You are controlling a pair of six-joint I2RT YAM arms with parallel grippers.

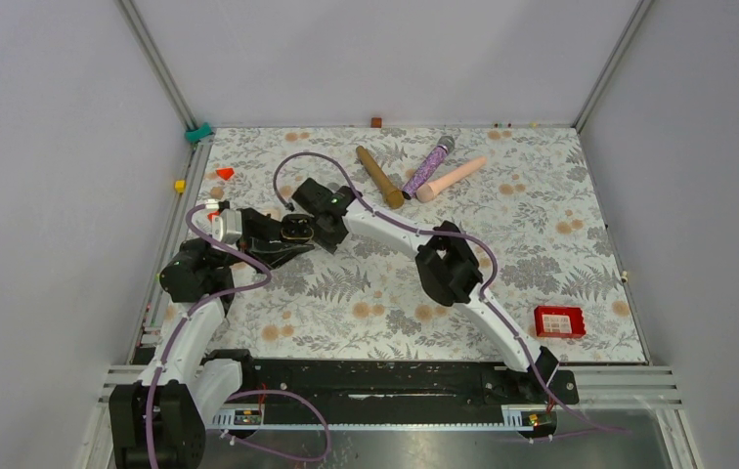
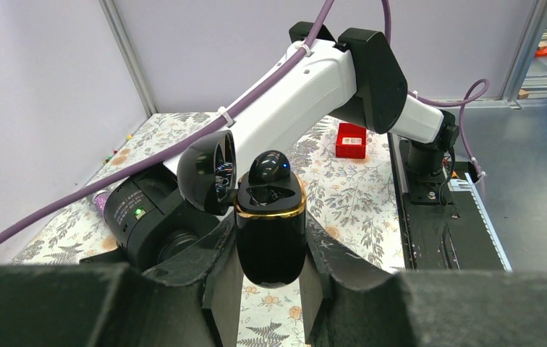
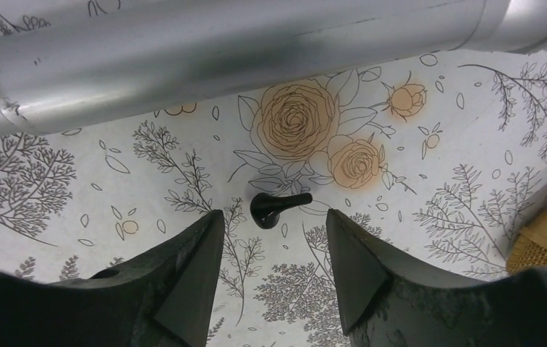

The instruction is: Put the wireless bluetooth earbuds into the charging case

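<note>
A black gold-rimmed charging case [image 1: 296, 231] is held by my left gripper, shut on it; its lid [image 2: 200, 172] is raised and one earbud [image 2: 269, 168] with a small blue light sits in it. In the right wrist view a second black earbud [image 3: 270, 210] lies on the floral surface, stem to the right, just beyond and between the fingertips of my right gripper, which is open with nothing held. In the top view the right gripper is beside the case, low over the table, and hides that earbud.
A silver cylinder crosses the top of the right wrist view. A brown, a [image 1: 379, 178] purple and a pale microphone [image 1: 427, 168] lie at the back. A red box [image 1: 558, 322] is at front right. The table's middle front is clear.
</note>
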